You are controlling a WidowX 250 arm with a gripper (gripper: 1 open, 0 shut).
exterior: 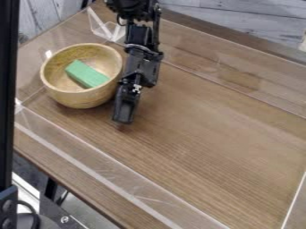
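A round wooden bowl [57, 89] sits on the left of the table, holding a green block [85, 74]. The black gripper [123, 114] hangs low just right of the bowl, its tip near the tabletop; it looks shut, with nothing visible between its fingers.
The wooden table [203, 134] is bare to the right and in front. A pale wall runs along the back right, and the table's left edge has dark objects beyond it at the lower left.
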